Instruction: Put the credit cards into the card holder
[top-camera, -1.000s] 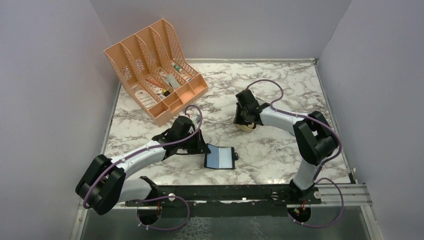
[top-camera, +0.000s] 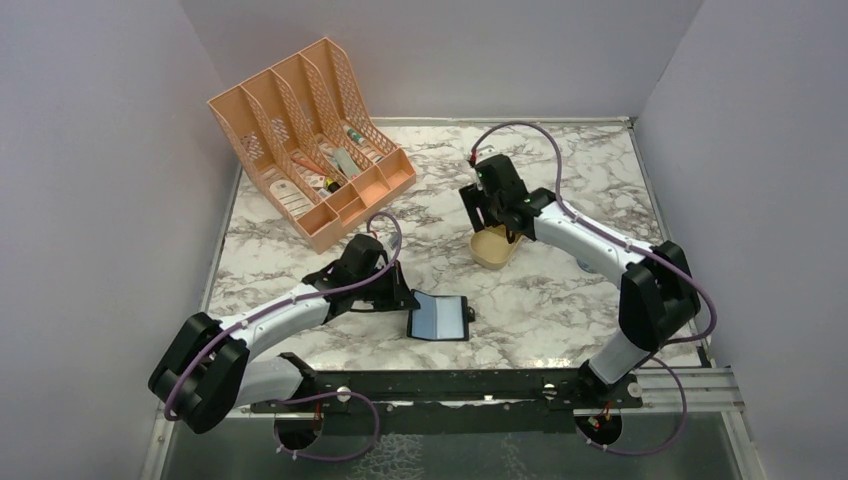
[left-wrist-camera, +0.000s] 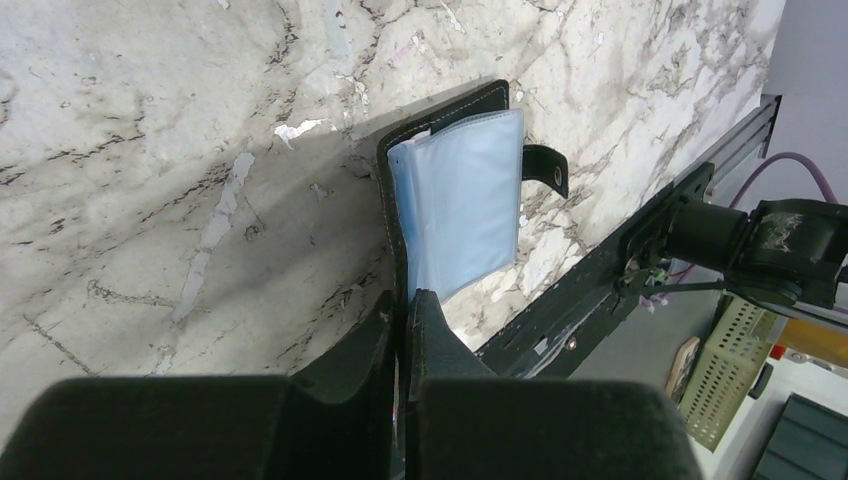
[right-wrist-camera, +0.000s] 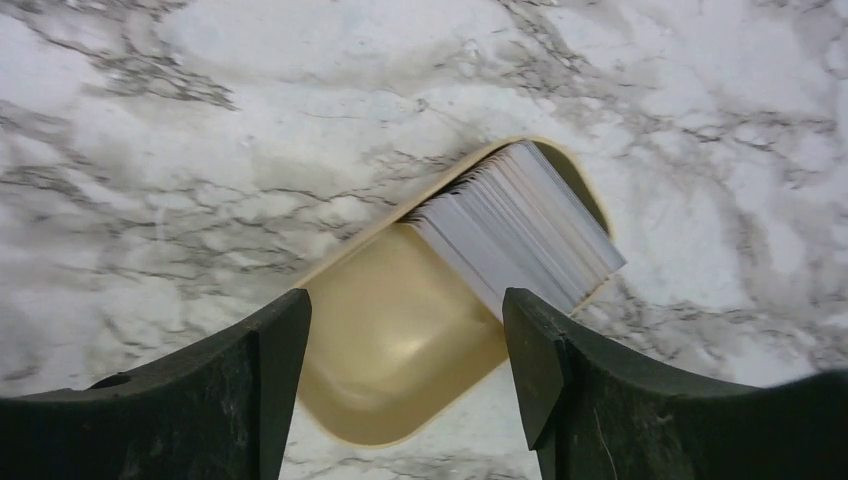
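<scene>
The black card holder (top-camera: 450, 318) with light blue sleeves (left-wrist-camera: 465, 195) lies open on the marble table at front centre. My left gripper is shut on its left edge. A beige container (right-wrist-camera: 400, 370) holds a stack of white cards (right-wrist-camera: 520, 230) at one end, its other end empty. My right gripper hangs open above this container, with nothing between its fingers.
A peach organiser (top-camera: 360, 190) with bottles and other small items stands at the back left. Grey walls border the table on the sides and back. The table is clear around the container and at the back right.
My right arm has lifted up and back from the container, uncovering more of it in the top view. The left arm and card holder have barely moved.
</scene>
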